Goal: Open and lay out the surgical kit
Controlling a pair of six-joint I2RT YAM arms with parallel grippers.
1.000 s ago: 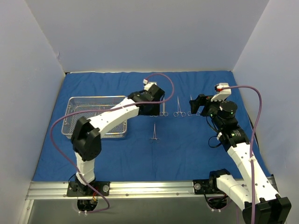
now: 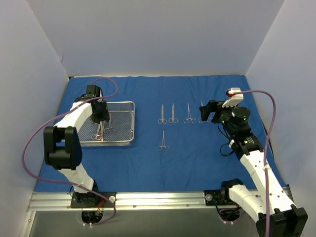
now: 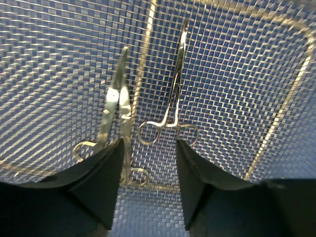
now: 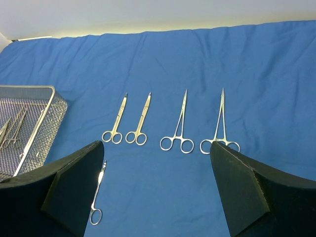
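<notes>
My left gripper hangs open over the wire tray (image 2: pixel 126 143). Below it lie a clamp (image 3: pixel 175 98) and two straight-bladed instruments (image 3: pixel 111 108), their handles partly hidden by the fingers. On the blue cloth right of the tray, scissors (image 4: pixel 140 123) and clamps (image 4: pixel 180 123) form a row, with another instrument (image 4: pixel 97 192) nearer the front. My right gripper stands open above the cloth at the right, nothing seen between its fingers.
Walls enclose the blue cloth (image 2: pixel 197 163) at the back and sides. Free cloth lies in front of the row of instruments. Purple hoses arch over both arms.
My left arm has swung from over the middle instruments leftward to the tray, and its gripper has come down toward the instruments inside. The right arm has not moved.
</notes>
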